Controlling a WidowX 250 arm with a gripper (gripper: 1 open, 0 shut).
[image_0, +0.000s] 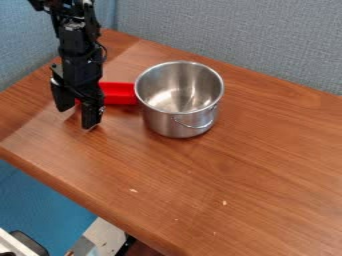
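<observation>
My black gripper (76, 107) is low over the left part of the wooden table, in front of a red object (118, 92), which it partly hides. Whether the fingers are open or shut, and whether anything is between them, is hard to see. A steel pot (179, 118) with a side handle stands just right of the red object.
The wooden table (241, 180) is clear to the right and in front. Grey-blue padded walls (241, 40) rise behind. The table's front left edge borders a blue floor (34, 200), with some white and dark items at the bottom left.
</observation>
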